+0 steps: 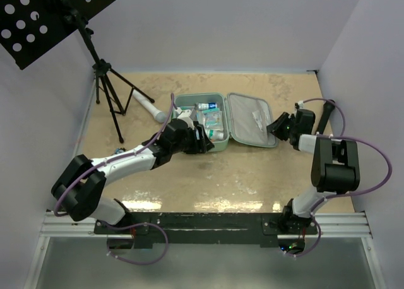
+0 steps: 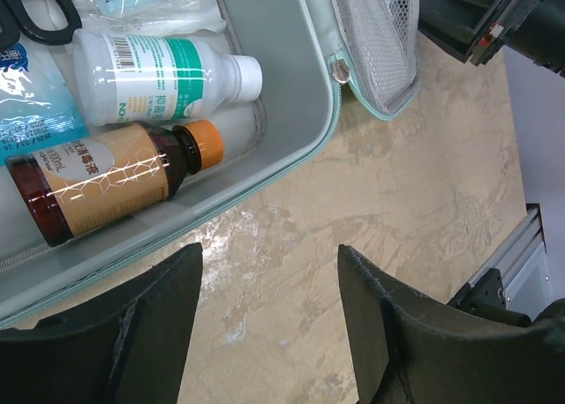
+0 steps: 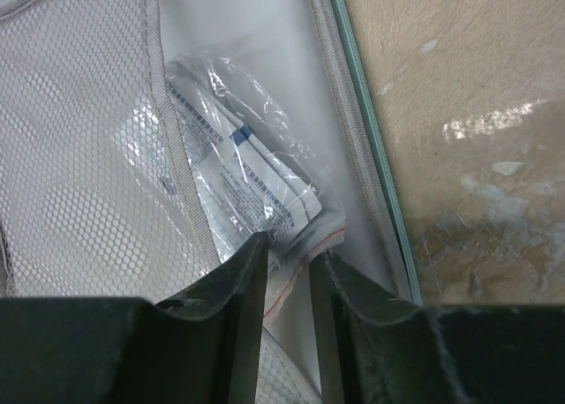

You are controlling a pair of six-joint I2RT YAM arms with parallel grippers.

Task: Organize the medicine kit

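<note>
The pale green medicine case stands open, its lid laid out to the right. Inside it, a white bottle and a brown bottle with orange cap lie on their sides, near black scissors. A clear bag with folded leaflets is partly under the lid's mesh pocket. My right gripper is partly open over the lid, fingertips at either side of the bag's red-lined end; contact is unclear. Above the table beside the case's front, my left gripper is open and empty.
A black stand and a white tube occupy the left back. A black rod-like object lies by the right wall. In front of the case the tabletop is clear.
</note>
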